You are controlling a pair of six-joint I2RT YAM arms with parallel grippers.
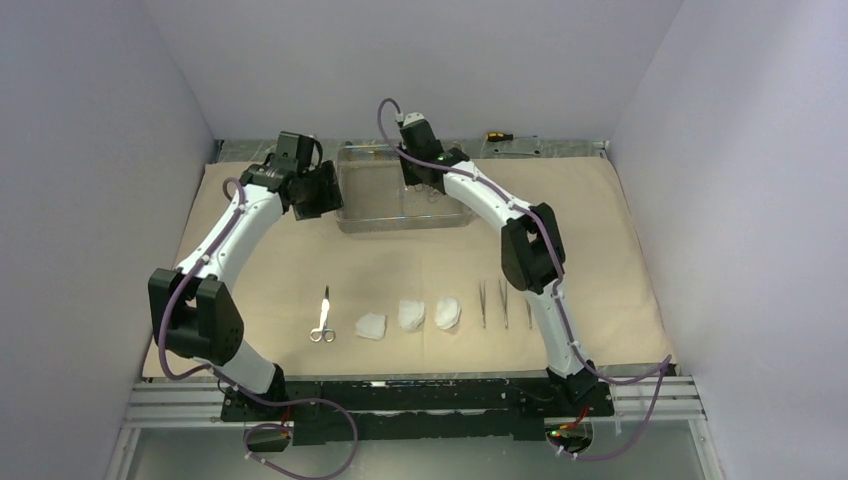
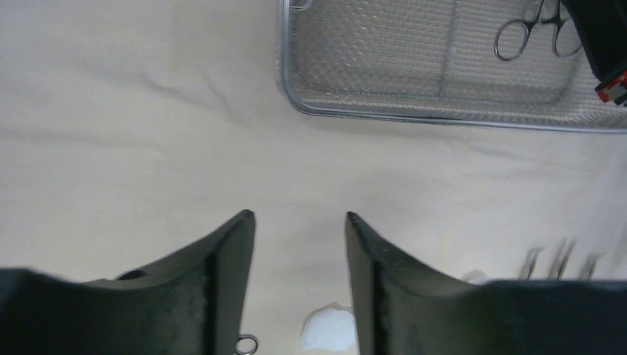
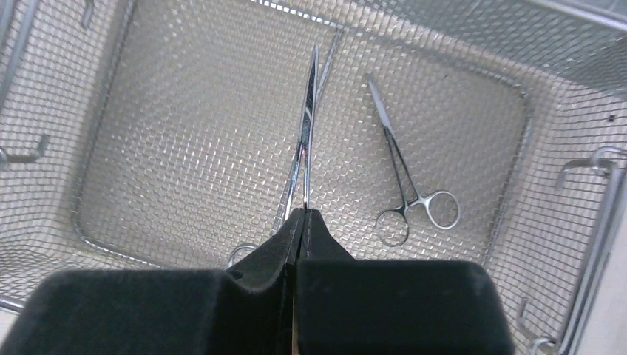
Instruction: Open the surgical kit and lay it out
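Note:
The mesh tray (image 1: 370,222) holds scissor-like instruments. My right gripper is shut over it, with a long metal instrument (image 3: 307,111) reaching up from its fingertips in the right wrist view; whether that is held or lies beneath, I cannot tell. A smaller ring-handled instrument (image 3: 403,200) lies to the right. My left gripper is open and empty, left of the tray over the cloth. Scissors (image 1: 322,320), white pads (image 1: 410,313) and several slim instruments (image 1: 483,305) lie along the cloth's front.
The beige cloth (image 1: 590,260) is clear at the right and in the middle. A yellow-handled tool (image 1: 500,136) sits on the back edge. Side walls bound the workspace.

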